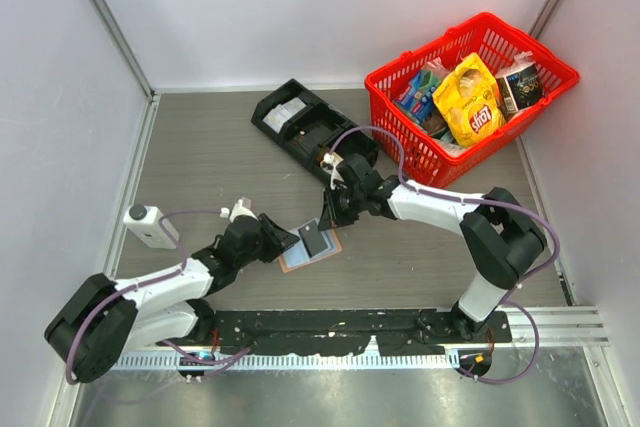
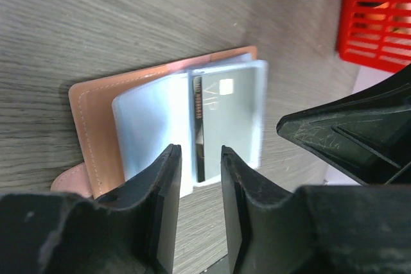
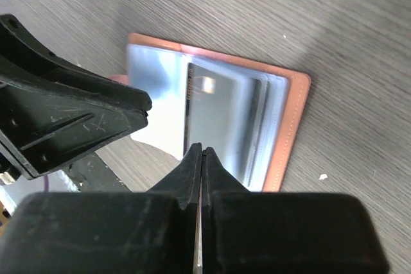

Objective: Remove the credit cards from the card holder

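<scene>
The card holder (image 1: pixel 312 247) lies spread on the table, a tan cover (image 2: pixel 96 126) with clear plastic sleeves (image 2: pixel 154 120). A grey card (image 2: pixel 221 120) with a dark stripe shows in one sleeve. Over the left side of the holder my left gripper is part open, nothing between its fingers. My right gripper is shut, its tips at the near edge of the sleeves in the right wrist view; whether a thin sleeve or card edge is pinched there does not show. In the left wrist view, the right fingers (image 2: pixel 347 126) stand beside the card's sleeve.
Behind the holder stands a black divided tray (image 1: pixel 310 132). At the back right is a red basket (image 1: pixel 400 112) full of packets. A white bottle (image 1: pixel 152 227) is at the left. Bare table surrounds the holder.
</scene>
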